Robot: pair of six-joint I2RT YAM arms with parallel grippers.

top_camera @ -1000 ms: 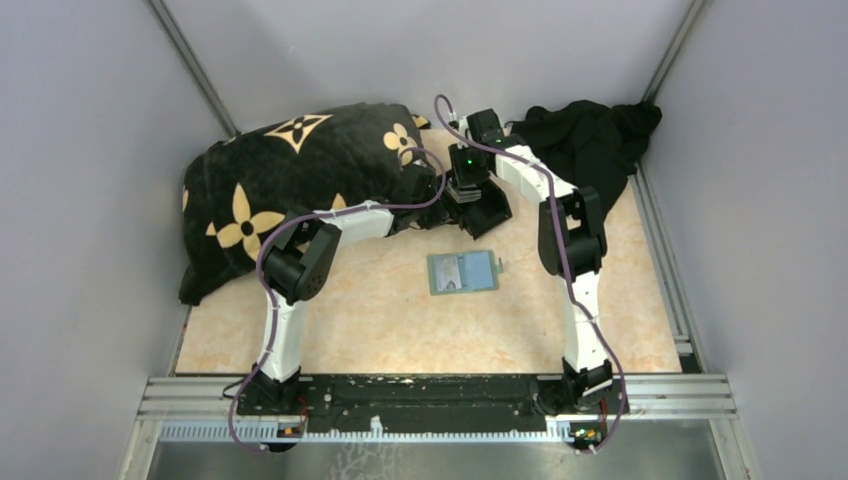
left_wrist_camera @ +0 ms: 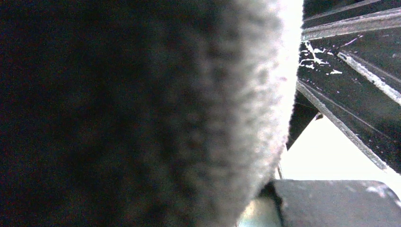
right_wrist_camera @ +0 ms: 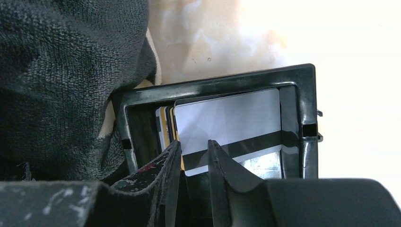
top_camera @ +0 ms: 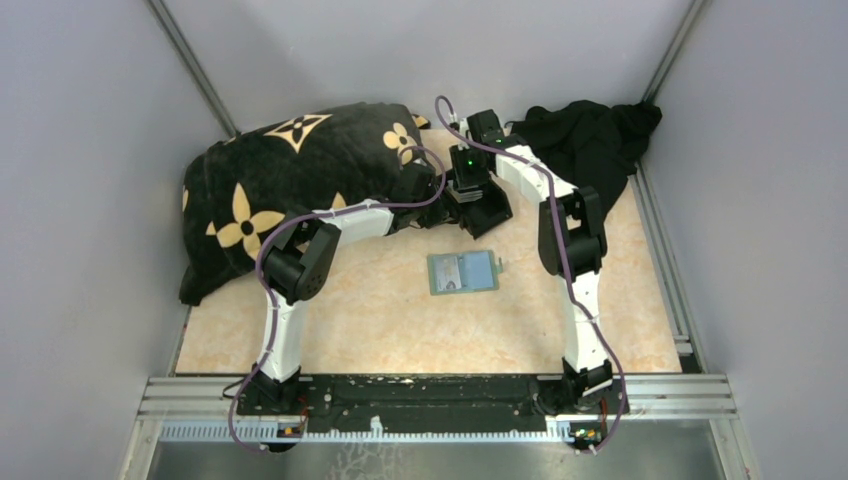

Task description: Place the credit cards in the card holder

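Note:
Near the back middle, a black open tray [top_camera: 489,212] holds cards. In the right wrist view, a white card [right_wrist_camera: 231,118] with a black stripe lies tilted inside it, beside several cards standing on edge [right_wrist_camera: 165,125]. Over that card's lower left are my right gripper's fingertips [right_wrist_camera: 194,143], a narrow gap between them; whether they grip anything is unclear. My left gripper [top_camera: 444,213] is at the tray's left side. One left finger [left_wrist_camera: 333,203] shows in its wrist view, and how far the gripper is open is hidden. A flat, pale teal open holder [top_camera: 463,291] lies in front of the tray.
A black plush cushion [top_camera: 285,215] with tan flowers leans at the back left and blocks most of the left wrist view. Black cloth [top_camera: 600,130] lies at the back right. The front of the table [top_camera: 450,340] is clear.
My right gripper has shifted very slightly over the tray, and a little less of the pale cards shows beneath it. The left arm and the teal holder look unchanged.

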